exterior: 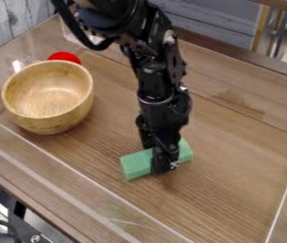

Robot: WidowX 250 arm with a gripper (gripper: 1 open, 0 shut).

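A black robot arm reaches down from the top to the middle of the wooden table [241,166]. Its gripper [159,155] is low over a green block [139,165], shut on it, with the fingertips partly hiding the block's middle. The block lies at a slant, at or very near the tabletop.
A wooden bowl [47,97] sits at the left, with a red round object [64,57] behind it. The right part of the table is clear. A grey ledge runs along the back, and the table's front edge is at lower left.
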